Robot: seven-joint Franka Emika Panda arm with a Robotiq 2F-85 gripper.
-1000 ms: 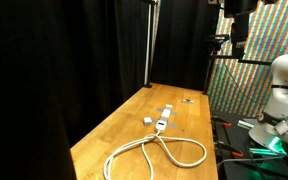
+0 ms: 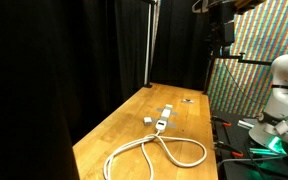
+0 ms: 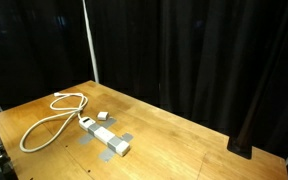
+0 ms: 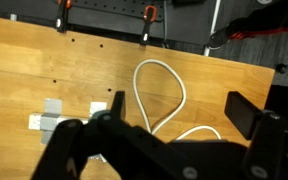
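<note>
A white power strip (image 3: 104, 136) lies on the wooden table, its pale cord (image 2: 136, 147) looped across the surface. Beside the strip sits a small white block (image 2: 147, 120), apart from it. High above the table, my gripper is open with empty space between its dark fingers. In the wrist view the cord loop (image 4: 183, 91) shows below the gap, while the strip (image 4: 46, 123) and the block (image 4: 97, 107) lie toward the left finger, which hides part of the strip.
Flat grey patches (image 3: 106, 155) mark the table around the strip. Black curtains (image 3: 204, 65) hang behind the table, and a dark stand (image 3: 240, 148) is at its far edge. Much of the tabletop (image 3: 189, 145) is bare.
The arm at upper right has shifted left in exterior view 1, bringing the gripper farther over the table. The strip, cord and block have stayed put.
</note>
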